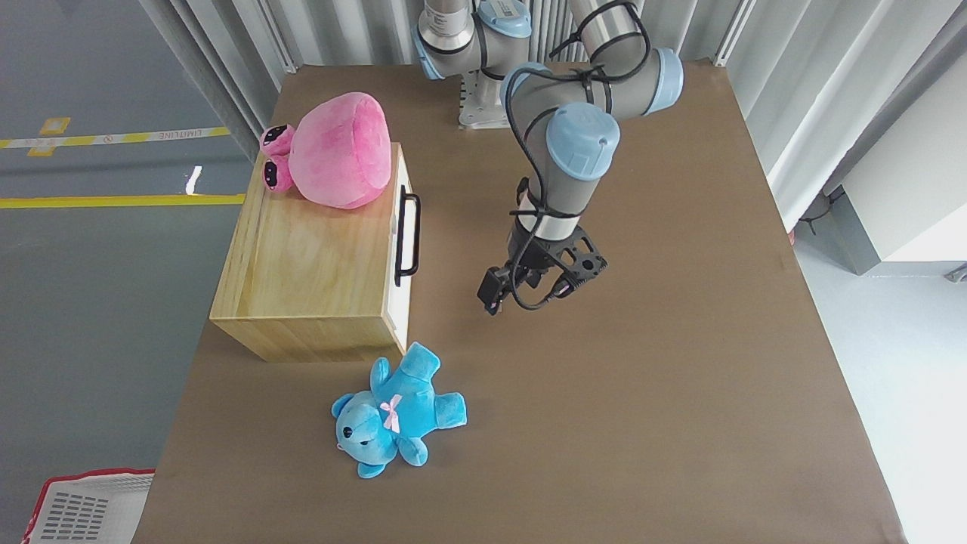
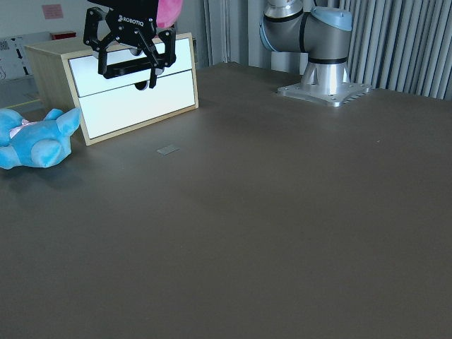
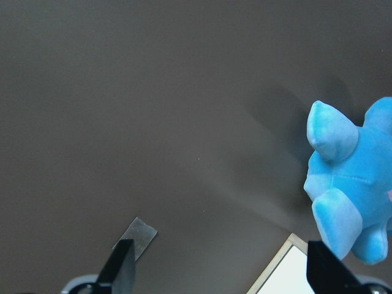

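My gripper (image 1: 530,276) hangs over the table right of the wooden cabinet (image 1: 317,272), above and behind the blue teddy bear (image 1: 403,408). In the left view the gripper (image 2: 137,60) has its two fingers spread open; in the wrist view they stand wide apart with nothing between them. The bear (image 3: 355,177) lies on its back at the right of the wrist view. A pink plush toy (image 1: 335,149) rests on the cabinet top; the cabinet's white drawers (image 2: 141,106) are shut, with a black handle (image 1: 408,236) on the front.
A small flat grey piece (image 3: 138,236) lies on the table below the gripper. The table (image 1: 680,381) is clear to the right. A white basket (image 1: 86,508) stands off the table at the lower left. The base of my arm (image 2: 325,63) stands at the back.
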